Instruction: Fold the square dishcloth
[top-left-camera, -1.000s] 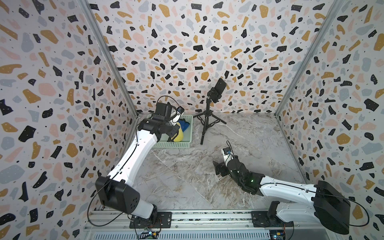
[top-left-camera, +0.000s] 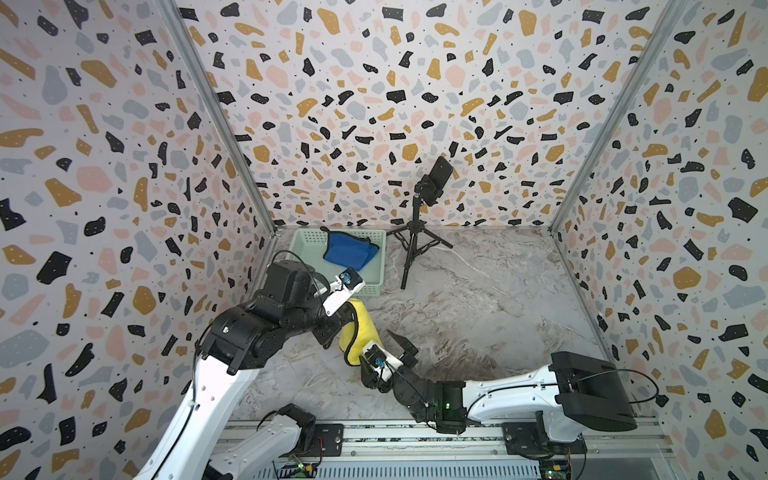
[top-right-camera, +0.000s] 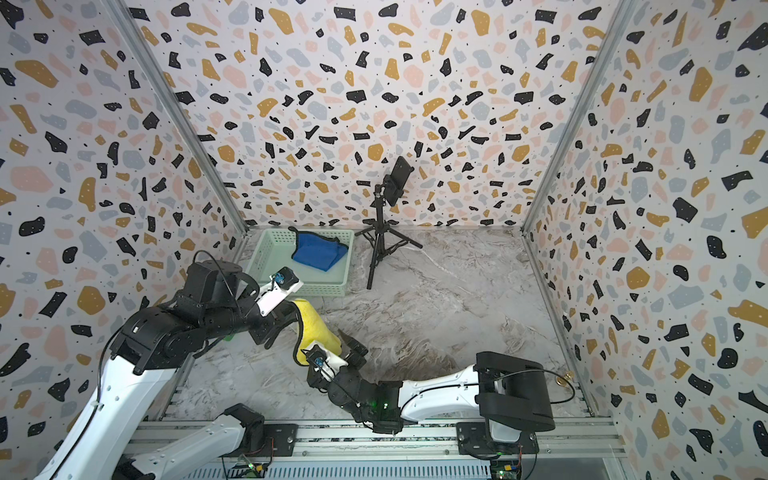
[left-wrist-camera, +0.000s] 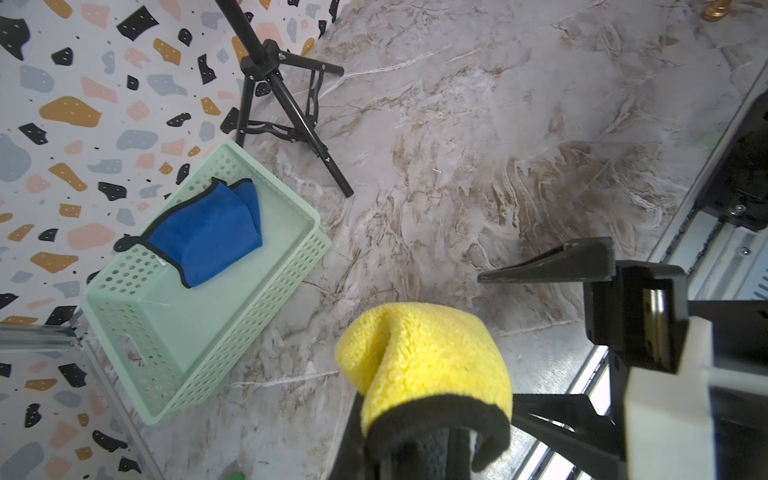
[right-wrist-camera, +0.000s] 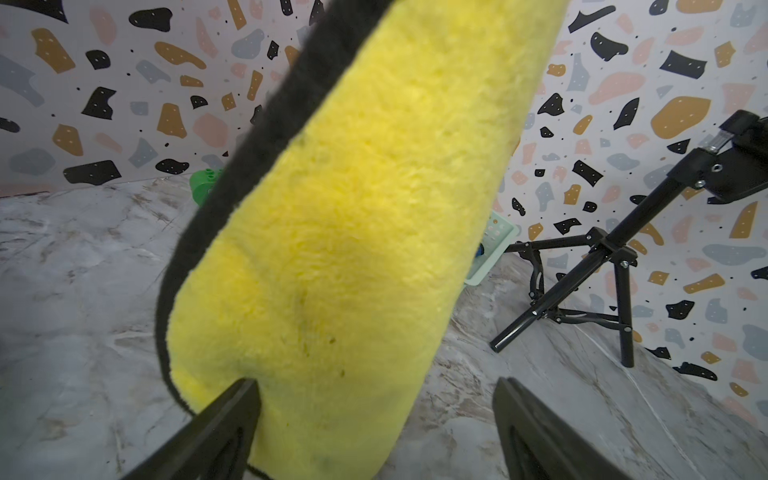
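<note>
A yellow cloth (top-left-camera: 361, 334) with a black border hangs from my left gripper (top-left-camera: 345, 313), which is shut on its upper part. In the left wrist view the fluffy yellow cloth (left-wrist-camera: 436, 360) bulges over the left fingertips and mostly covers them. My right gripper (top-left-camera: 387, 357) stands open at the cloth's lower end. Up close in the right wrist view, the cloth (right-wrist-camera: 344, 232) hangs between the right fingers, its lower corner nearer the left finger (right-wrist-camera: 228, 432); the other finger (right-wrist-camera: 536, 424) is apart from it.
A pale green basket (left-wrist-camera: 280, 312) holding a blue cloth (left-wrist-camera: 212, 232) stands at the back left. A black tripod (top-left-camera: 414, 228) is at the back, right of the basket. The marble surface (top-left-camera: 504, 304) to the right is clear.
My left gripper has lifted the yellow cloth out of the basket and brought it forward. The right arm has moved left to the cloth, its gripper open.
</note>
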